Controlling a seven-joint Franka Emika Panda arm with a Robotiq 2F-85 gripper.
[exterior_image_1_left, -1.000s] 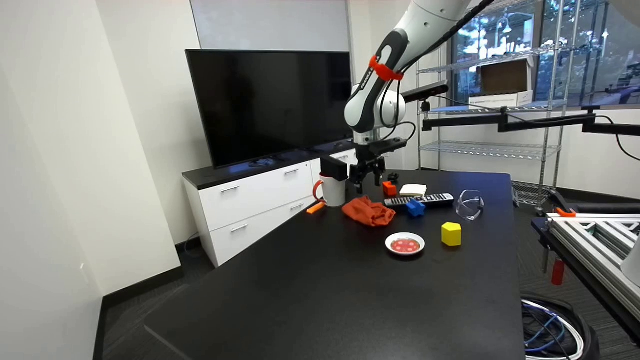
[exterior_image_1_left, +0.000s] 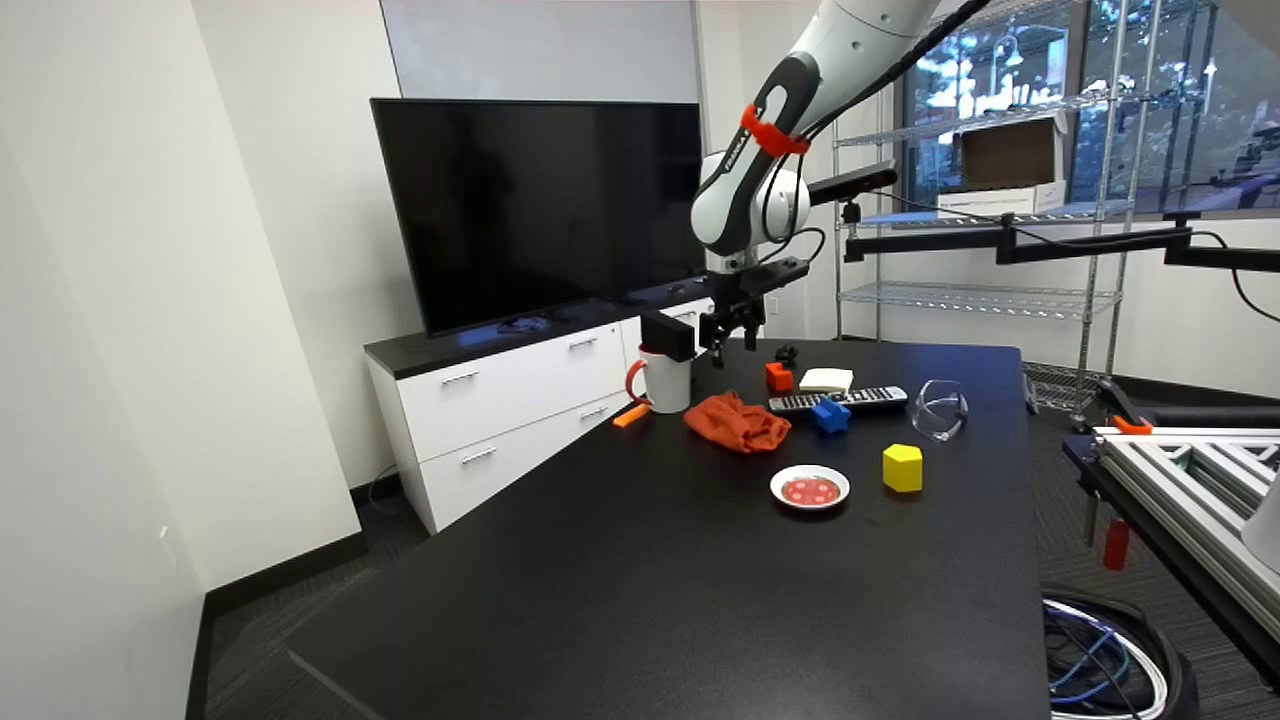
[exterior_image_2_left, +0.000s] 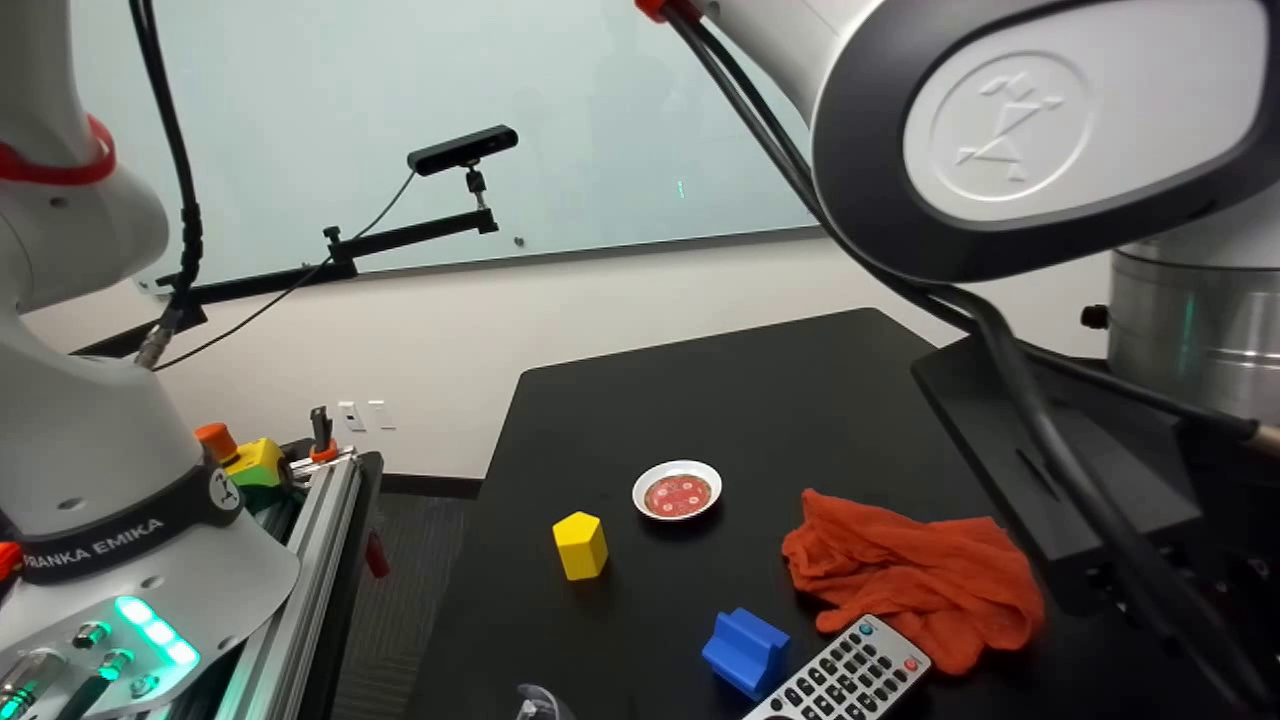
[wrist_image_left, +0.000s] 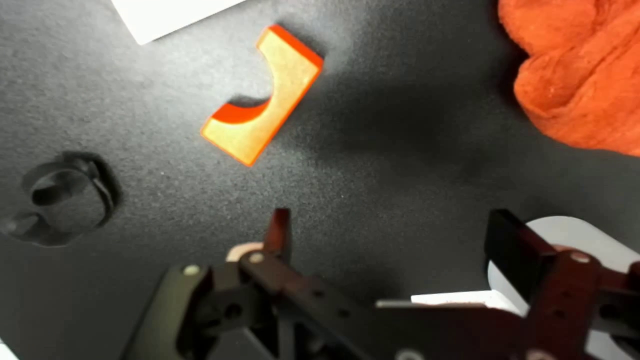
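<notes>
My gripper (exterior_image_1_left: 734, 344) hangs above the far end of the black table, its fingers pointing down. In the wrist view the gripper is open, with its fingers wide apart and only table showing between them. An orange block with a curved notch (wrist_image_left: 292, 75) lies on the table ahead of the fingers, untouched. Left of it is a small black looped object (wrist_image_left: 67, 201). The red-orange cloth (wrist_image_left: 576, 90) lies crumpled on the right. A white rounded object (wrist_image_left: 567, 231) is partly hidden behind the right finger; I cannot tell what it is.
A mug (exterior_image_1_left: 667, 384), a black box (exterior_image_1_left: 667, 336) and an orange piece (exterior_image_1_left: 630, 415) stand near the left edge. A notepad (exterior_image_1_left: 827, 380), remote (exterior_image_1_left: 882, 397), blue block (exterior_image_1_left: 830, 415), clear glasses (exterior_image_1_left: 939, 410), yellow block (exterior_image_1_left: 902, 468) and plate (exterior_image_1_left: 780, 494) are spread rightward. The near table is bare.
The gripper has risen a little from the table at the far end. The objects on the table lie where they were.
</notes>
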